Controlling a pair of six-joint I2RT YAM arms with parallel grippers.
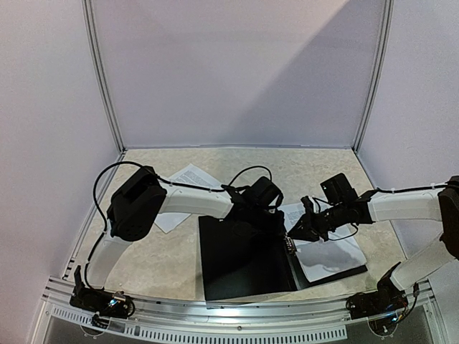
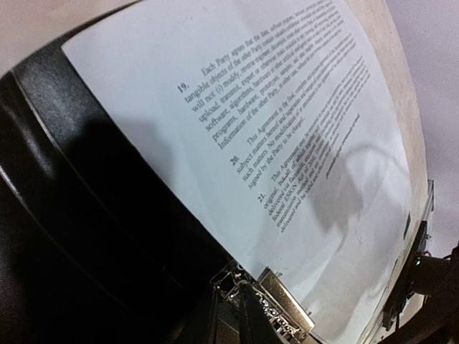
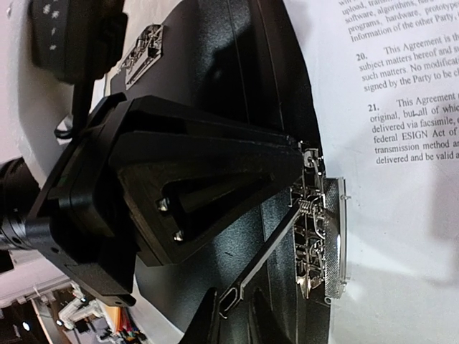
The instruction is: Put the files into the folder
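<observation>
The black folder (image 1: 244,269) lies open, a printed sheet (image 1: 330,254) on its right half. A metal clip sits along the spine at the sheet's edge, also seen in the left wrist view as the clip (image 2: 283,304). My left gripper (image 1: 280,226) reaches over the spine at the clip, its fingertips at the mechanism. My right gripper (image 1: 297,233) is just right of it, low over the clip, its fingers at the bottom of the right wrist view. How far either finger is open is hard to make out.
Another printed sheet (image 1: 172,222) lies on the table at the left, under my left arm. Bare table shows behind and left of the folder. The walls enclose the sides and back; a metal rail runs along the front edge.
</observation>
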